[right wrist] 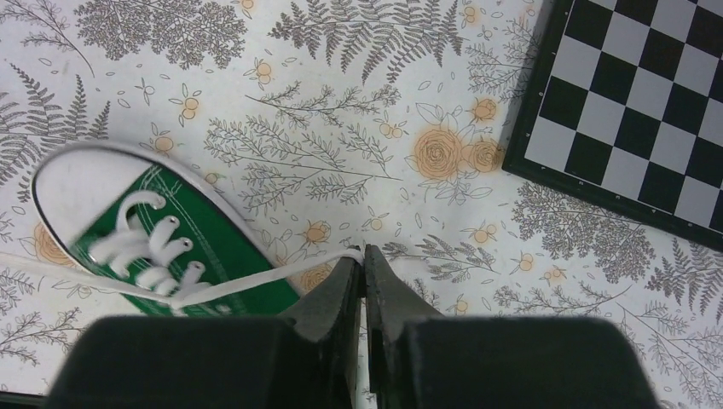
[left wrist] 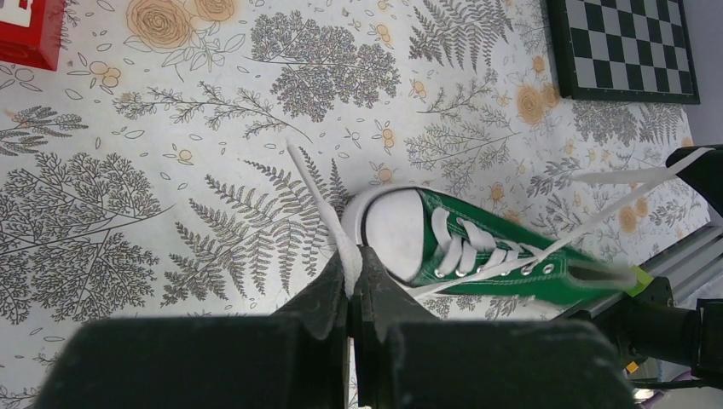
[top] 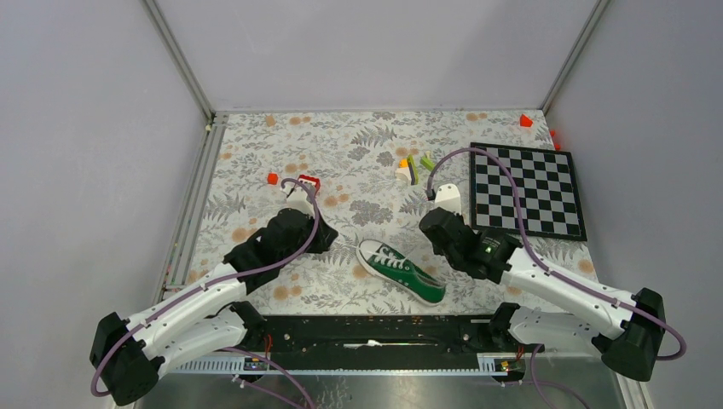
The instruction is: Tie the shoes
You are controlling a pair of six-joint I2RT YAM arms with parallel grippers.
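Observation:
A green canvas shoe (top: 401,277) with white toe cap and laces lies slanted between the arms, toe toward upper left. My left gripper is shut on a white lace (left wrist: 324,200), whose loose end sticks up above its fingers. My right gripper is shut on a lace (right wrist: 256,281) that runs taut back across the eyelets. In the left wrist view both laces stretch over the shoe, which looks blurred at the heel.
A checkerboard (top: 524,192) lies at back right. Small red, yellow and green objects sit toward the back. The table's middle behind the shoe is clear.

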